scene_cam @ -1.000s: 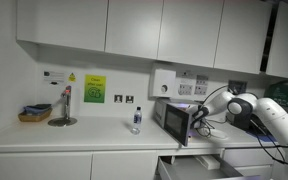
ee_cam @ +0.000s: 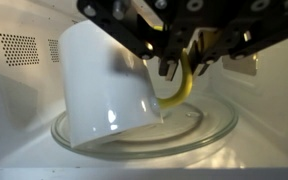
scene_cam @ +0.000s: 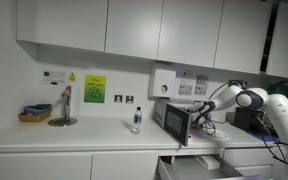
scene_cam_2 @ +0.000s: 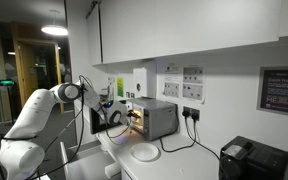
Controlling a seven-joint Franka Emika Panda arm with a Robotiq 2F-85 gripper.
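Observation:
A white mug (ee_cam: 102, 90) with a yellow handle (ee_cam: 183, 90) is inside the microwave in the wrist view, tilted over the glass turntable (ee_cam: 199, 138). My gripper is shut on that handle at the top of the view. Whether the mug's lower edge touches the glass is hard to tell. In the second exterior view my arm reaches into the lit front of the microwave (scene_cam_2: 162, 118). The mug cannot be made out in either exterior view.
The open microwave door (scene_cam: 175, 123) stands out over the counter. A white plate (scene_cam_2: 145, 152) lies beside the microwave, with a black appliance (scene_cam_2: 254, 158) farther along. Below, a drawer (scene_cam: 199, 168) is pulled out. A water bottle (scene_cam: 137, 121) stands on the counter to the left, with a basket and a tap farther along.
The arm has shifted slightly to the right in the first exterior view, its hand staying at the microwave. The door and the drawer look unmoved.

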